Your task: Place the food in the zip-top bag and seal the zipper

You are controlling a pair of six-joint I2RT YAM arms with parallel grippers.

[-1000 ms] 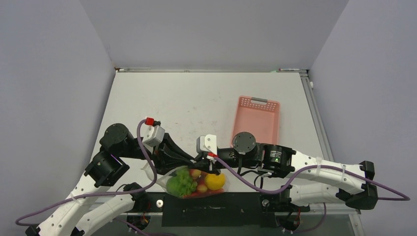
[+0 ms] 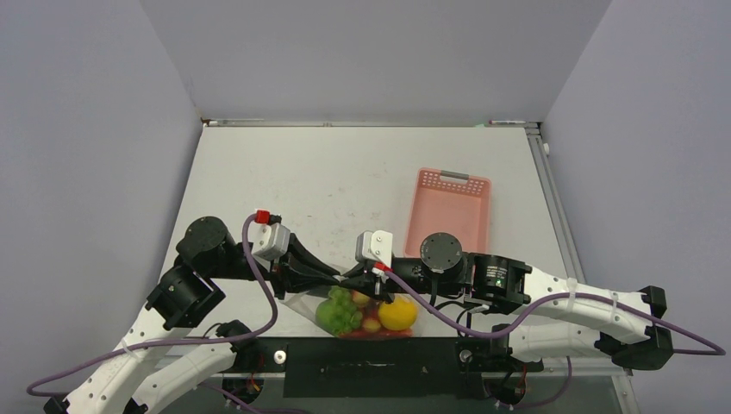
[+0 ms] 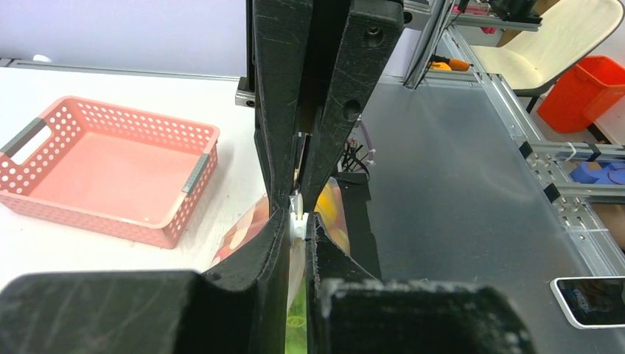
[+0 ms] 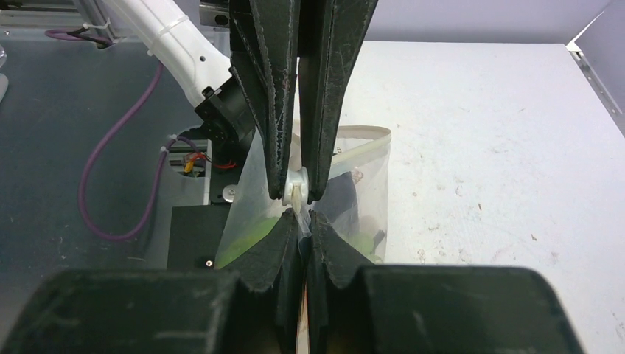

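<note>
The clear zip top bag [image 2: 302, 305] hangs at the table's front edge with green grapes [image 2: 339, 313], a yellow lemon [image 2: 398, 313] and reddish-yellow fruit inside. My left gripper [image 2: 337, 278] is shut on the white zipper slider [image 4: 296, 189], whose rounded sides show between its fingertips in the right wrist view. Close beside the slider, my right gripper is shut on the bag's top edge. The two grippers face each other almost tip to tip. In the right wrist view, part of the bag's mouth [image 4: 368, 134] shows behind the left fingers. How much of the zipper is joined cannot be told.
An empty pink basket [image 2: 450, 210] stands on the right of the white table. Bare tabletop [image 2: 302, 190] stretches behind the grippers. Both arms' purple cables loop near the front edge.
Over the last second my right gripper and the bag with its food have shifted right, while my left gripper has stayed nearly still. Most recently the bag's bottom has swung slightly backward.
</note>
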